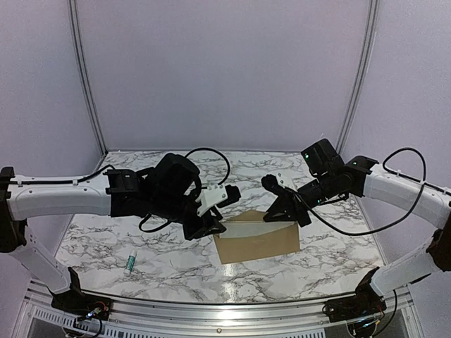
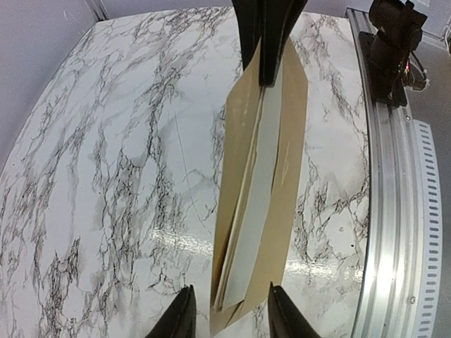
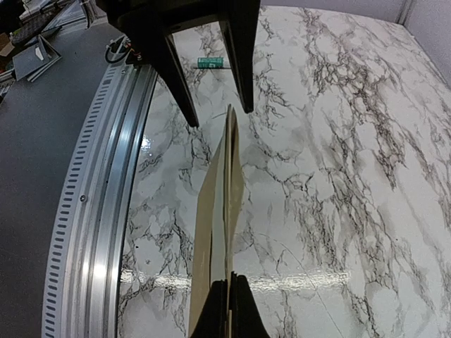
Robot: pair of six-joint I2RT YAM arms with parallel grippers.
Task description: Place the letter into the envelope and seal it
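Note:
A tan envelope (image 1: 257, 246) hangs upright over the table, the white letter (image 2: 255, 218) showing inside its opening along the top. My right gripper is shut on the top edge of the envelope, at its right part in the top view (image 1: 271, 215). My left gripper stands open around the envelope's other end, its fingers apart to either side and not visibly touching it; in the top view it (image 1: 210, 227) is at the envelope's top left corner.
A small green glue stick (image 1: 130, 262) lies on the marble table (image 1: 155, 267) at the front left. The table is otherwise clear, bordered by metal rails (image 2: 380, 246) at the front and walls at the back and sides.

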